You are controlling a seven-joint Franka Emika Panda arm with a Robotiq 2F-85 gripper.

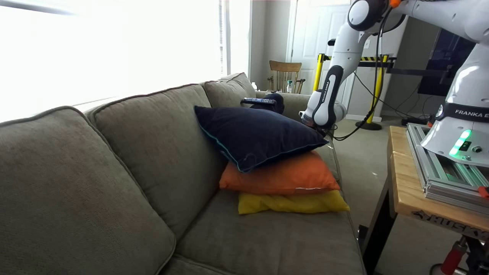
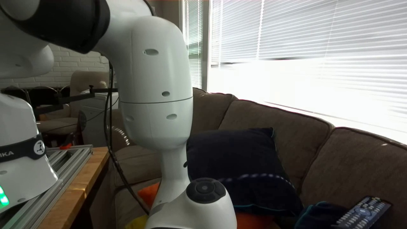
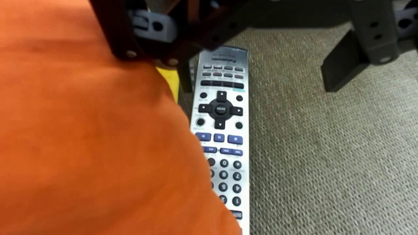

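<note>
In the wrist view a silver Panasonic remote (image 3: 221,109) lies on the grey-brown sofa fabric, its lower left partly covered by an orange pillow (image 3: 98,148). My gripper stands open above it, fingers wide apart. The left finger (image 3: 184,75) comes down close to the remote's left edge; the right finger (image 3: 343,64) is well clear, over bare fabric. Nothing is gripped. Exterior view 1 shows the hand behind a stack of a navy pillow (image 1: 263,135), the orange pillow (image 1: 286,176) and a yellow pillow (image 1: 293,202); the fingers are hidden there.
Another, dark remote (image 2: 364,213) rests on a dark cushion beyond the stack. The sofa back (image 1: 142,137) runs along one side. A wooden bench (image 1: 412,192) bears the arm's base. In the wrist view, the fabric right of the silver remote is clear.
</note>
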